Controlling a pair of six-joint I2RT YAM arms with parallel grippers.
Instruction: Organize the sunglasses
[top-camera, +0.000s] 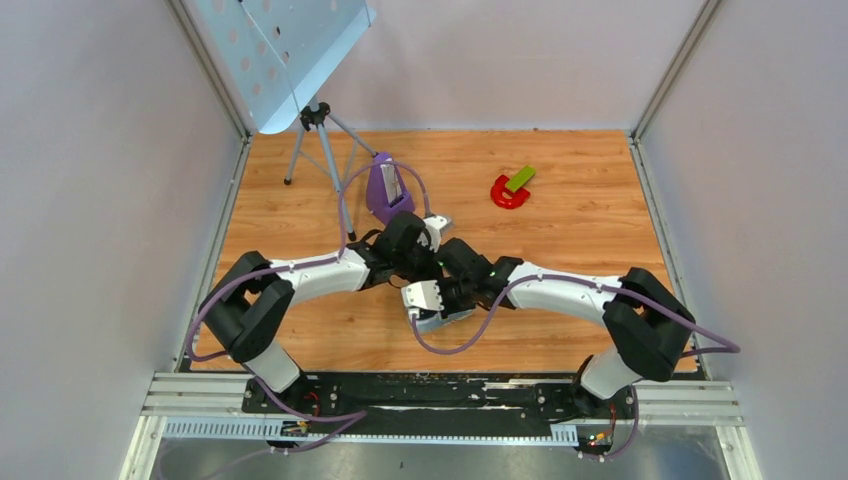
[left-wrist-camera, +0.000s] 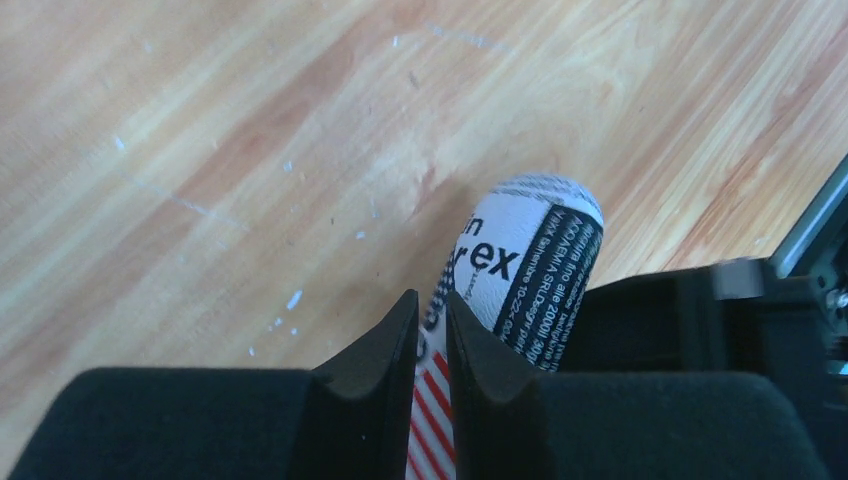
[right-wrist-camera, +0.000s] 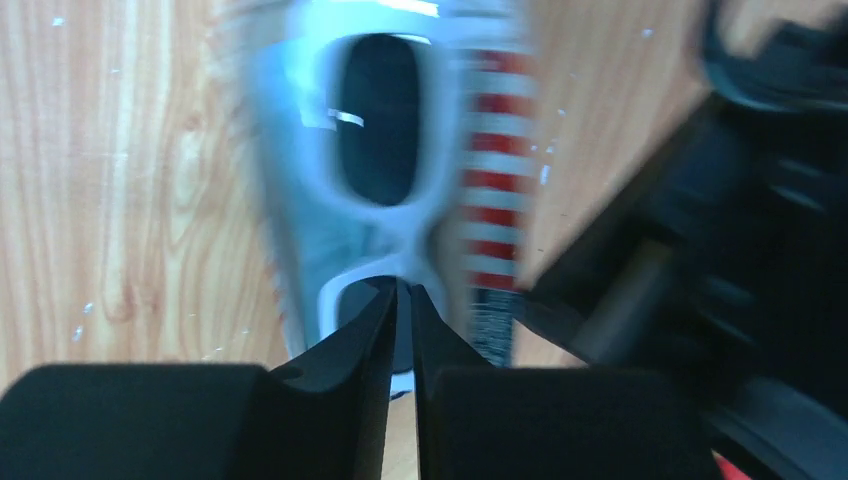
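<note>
In the left wrist view a case with red-white stripes and black lettering (left-wrist-camera: 525, 290) sits in my left gripper, which is shut on it, over the table. From the right wrist view, pale-framed sunglasses (right-wrist-camera: 400, 215) with dark lenses lie in the open striped case (right-wrist-camera: 495, 180), blurred at the top. My right gripper is at the glasses' lower lens, its fingertips close together; whether anything is between them is unclear. Both grippers meet near the table's front middle in the top view, largely hidden by the arms.
A purple holder (top-camera: 378, 190) stands behind the arms beside a tripod (top-camera: 325, 140). A red curved piece (top-camera: 508, 202) with a green block (top-camera: 520, 178) lies at the back right. The back and right of the table (top-camera: 590, 220) are mostly clear.
</note>
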